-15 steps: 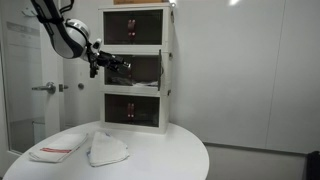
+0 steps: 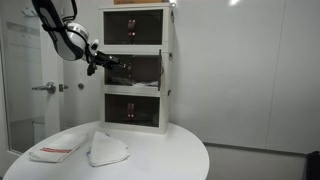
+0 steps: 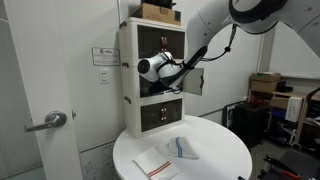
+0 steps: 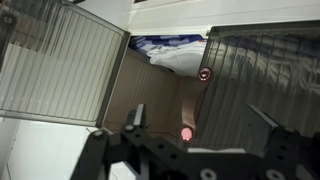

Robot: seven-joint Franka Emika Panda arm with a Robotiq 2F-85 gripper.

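Note:
A white cabinet (image 2: 134,49) with three stacked compartments and dark doors stands at the back of the table. One door of its middle compartment, a clear panel (image 4: 62,60), is swung out in the wrist view; the other door (image 4: 270,75) appears closed. Its brown strap handle (image 4: 192,100), with round pinkish studs, runs between the fingers in the wrist view. Folded white and blue cloth (image 4: 172,48) shows inside the compartment. My gripper is open in front of this middle level, holding nothing; its distance from the handle is hard to tell.
Two folded cloths, one red-striped (image 3: 154,162) and one pale (image 3: 183,147), lie on the round white table (image 2: 170,155). A cardboard box (image 3: 158,13) tops the cabinet. The table's right side is clear.
My gripper has shifted slightly left in exterior view 1, still at the middle compartment. The cabinet and the cloths on the table look unchanged.

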